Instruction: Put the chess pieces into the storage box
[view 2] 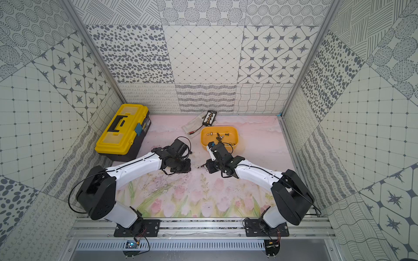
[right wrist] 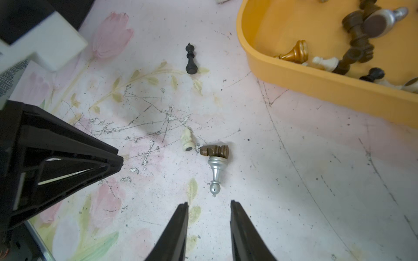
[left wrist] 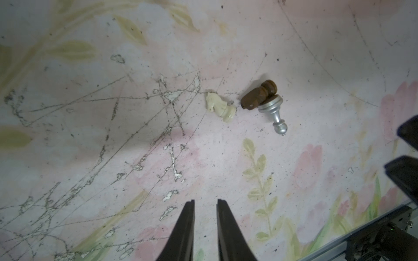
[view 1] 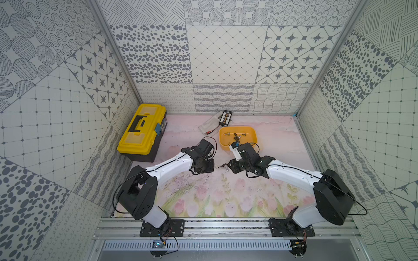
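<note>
A white knight (left wrist: 219,106), a brown piece (left wrist: 257,96) and a silver pawn (left wrist: 275,119) lie close together on the table between my grippers. A black piece (right wrist: 190,58) lies farther back. The orange box (right wrist: 304,78) holds many pieces. My left gripper hangs left of the group, part open with nothing between its fingers. My right gripper is above the table facing the group, part open and empty.
A large yellow toolbox (view 1: 139,130) stands at the left. A black phone-like box (view 1: 225,117) and a clear bag (view 1: 209,123) lie behind the orange box. The front of the table is clear.
</note>
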